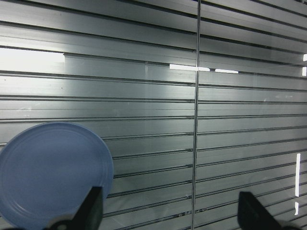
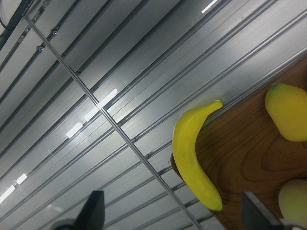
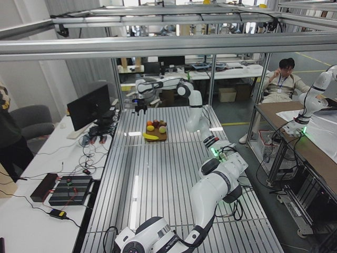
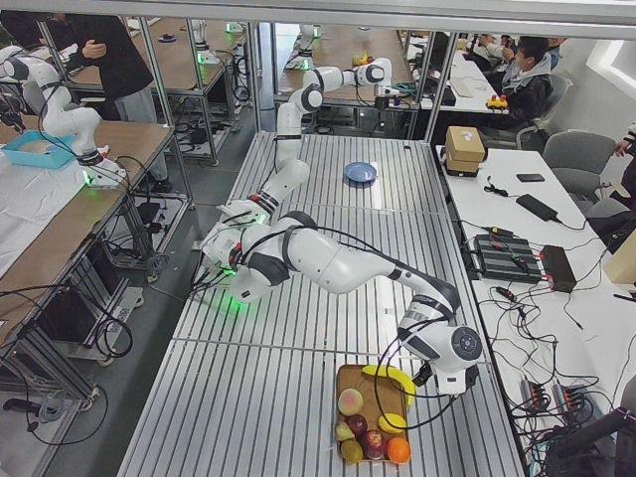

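Observation:
A wooden board (image 4: 363, 393) holds a banana (image 2: 189, 153), a mango (image 2: 290, 112), an orange (image 4: 398, 450), apples and other fruit. My right gripper hangs over the slatted table near the banana, its fingers apart with nothing seen between them. A blue plate (image 4: 360, 172) lies at the other end of the table; in the left wrist view it (image 1: 53, 167) is at lower left, below my left gripper, whose fingertips are wide apart and empty.
The middle of the metal slatted table (image 3: 152, 174) is clear beside the two arm bases. A white side desk (image 4: 576, 318) with cables, boxes and electronics runs along one long edge. An aluminium frame spans overhead.

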